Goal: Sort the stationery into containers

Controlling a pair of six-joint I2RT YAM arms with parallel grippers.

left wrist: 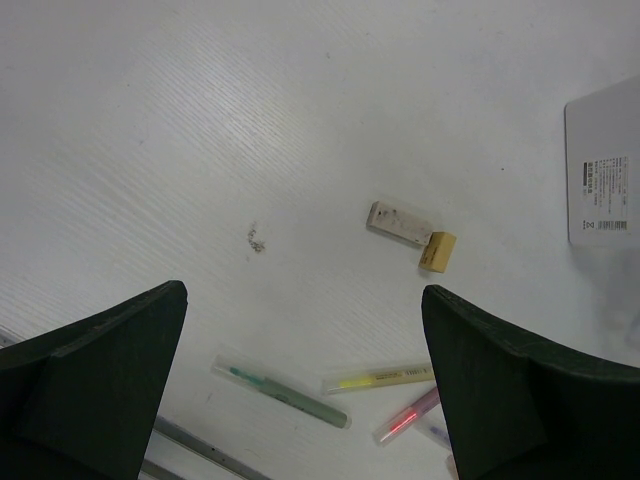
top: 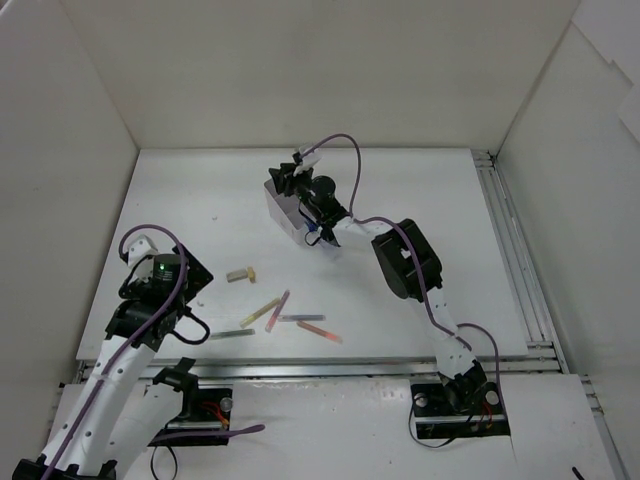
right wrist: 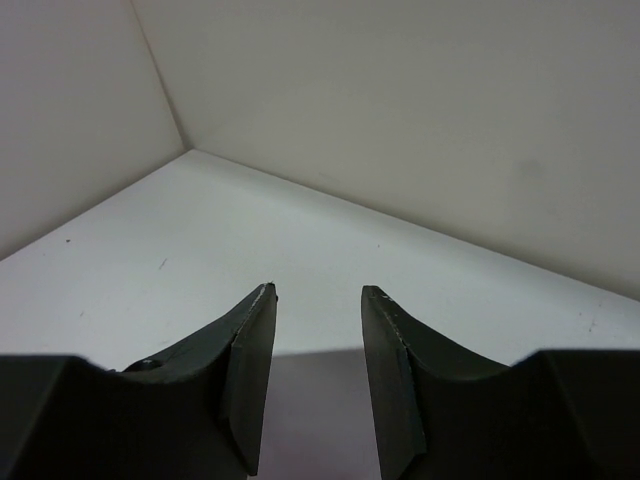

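My right gripper (top: 283, 175) is over the grey box (top: 283, 215); in the right wrist view its fingertips stand a little apart. A small blue piece (top: 310, 226) shows at the box, partly hidden by the arm. My left gripper is open over the table's left. Below it lie a white eraser (left wrist: 398, 222), a small yellow block (left wrist: 437, 251), a green marker (left wrist: 305, 403), a yellow marker (left wrist: 380, 378) and a pink marker (left wrist: 405, 415). An orange marker (top: 320, 331) and a blue-grey marker (top: 302, 317) lie at the front middle.
Pale walls (top: 320, 70) surround the white table (top: 200, 190) at the back and sides. The table's right part and back left are clear. A metal rail (top: 300, 368) runs along the front edge.
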